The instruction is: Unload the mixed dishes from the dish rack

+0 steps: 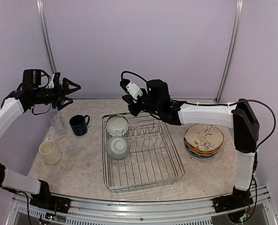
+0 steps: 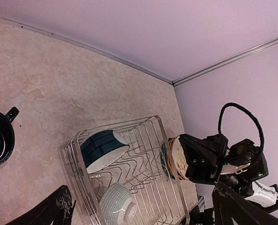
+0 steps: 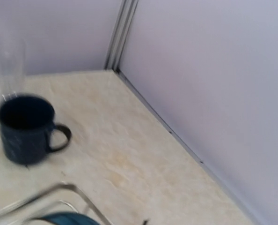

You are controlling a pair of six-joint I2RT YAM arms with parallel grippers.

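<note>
The wire dish rack [image 1: 146, 184] holds two bowls on its left side. The rear bowl [image 1: 117, 125], dark blue outside and white inside, leans on its side in the left wrist view. In front of it, the pale patterned bowl [image 1: 117, 147] shows its underside and foot ring. My right gripper [image 1: 128, 99] is over the rack's back edge, clear of both bowls, shut with nothing visible in it. In the right wrist view, the blue bowl's edge [image 3: 66, 218] shows at the bottom. My left gripper [image 1: 73, 93] stands open and empty at the back left, above the counter.
Left of the rack stand a dark blue mug [image 1: 79, 125], clear glasses [image 1: 58, 124] and a cream mug [image 1: 50, 152]. Stacked plates [image 1: 204, 138] sit on the right beneath my right arm. Walls close the back and sides; the counter's front left is bare.
</note>
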